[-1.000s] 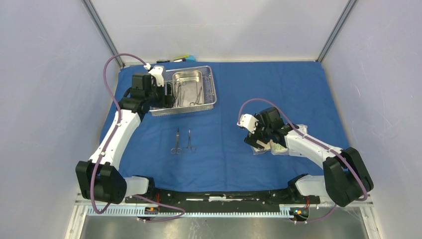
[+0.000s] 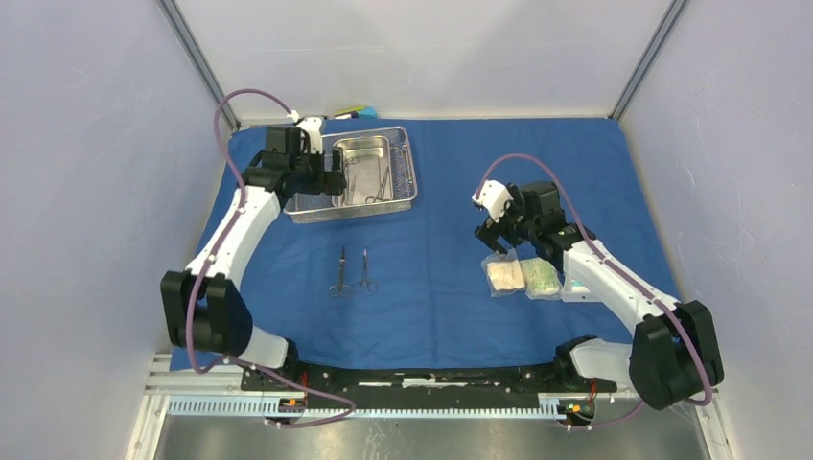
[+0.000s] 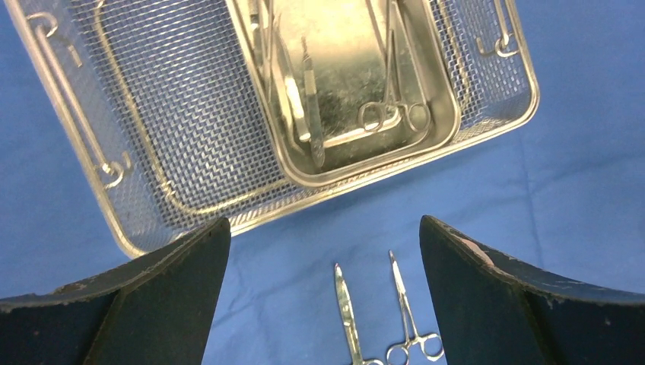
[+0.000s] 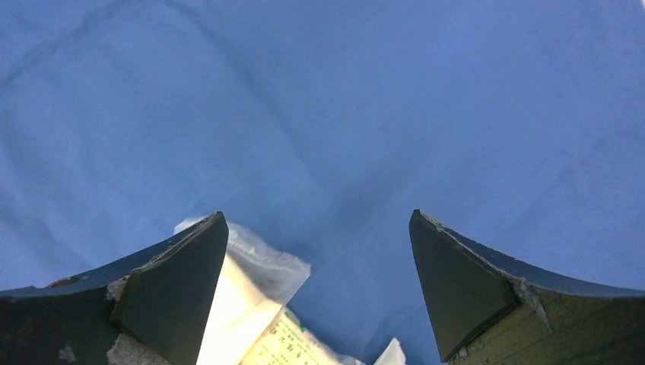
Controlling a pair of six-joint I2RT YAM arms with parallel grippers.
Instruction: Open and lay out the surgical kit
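A mesh basket (image 2: 406, 165) at the back left holds a metal tray (image 3: 350, 46) with several instruments, among them ring-handled scissors (image 3: 390, 76) and a scalpel handle (image 3: 312, 106). On the blue drape in front lie two ring-handled instruments, a larger one (image 2: 341, 273) and a smaller one (image 2: 365, 271), side by side. My left gripper hangs open over the basket's left part, nothing between its fingers. To the right, my right gripper stands open and empty above a clear packet of cream material (image 2: 504, 275); a greenish packet (image 2: 541, 277) lies beside that one.
A white package (image 2: 578, 290) sits partly under the right forearm. Behind the basket lies a blue and yellow item (image 2: 362, 112). The blue drape (image 2: 431, 220) is bare through the middle and at the back right.
The right gripper has moved back and up from over the packets, uncovering more of them. My left gripper has shifted slightly right and back over the basket. The packets and instruments look unmoved.
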